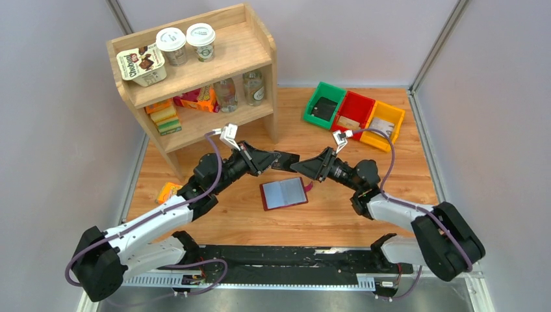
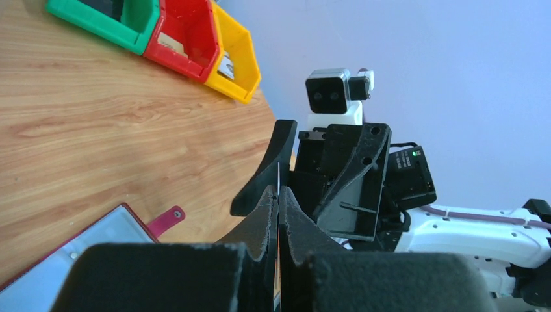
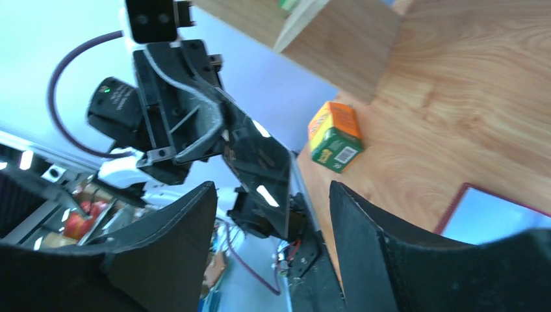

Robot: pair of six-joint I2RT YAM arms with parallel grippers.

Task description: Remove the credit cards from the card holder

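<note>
A thin black card (image 1: pixel 283 162) sticks out from my left gripper (image 1: pixel 274 156), which is shut on one end of it. In the left wrist view the card (image 2: pixel 279 174) is edge-on, a fine line above the closed fingertips. My right gripper (image 1: pixel 295 168) faces it from the other side, at the card's free end. Seen from the right wrist, the card (image 3: pixel 256 170) hangs tilted beyond the right fingers (image 3: pixel 185 221), which stand wide apart. Below lies the red card holder (image 1: pixel 284 194), spread open with pale sleeves and a red strap tab (image 2: pixel 167 220).
Green (image 1: pixel 325 104), red (image 1: pixel 353 111) and yellow (image 1: pixel 383 125) bins stand at the back right, each with something flat inside. A wooden shelf (image 1: pixel 195 78) fills the back left; an orange and green box (image 3: pixel 336 135) lies near it. Table around the holder is clear.
</note>
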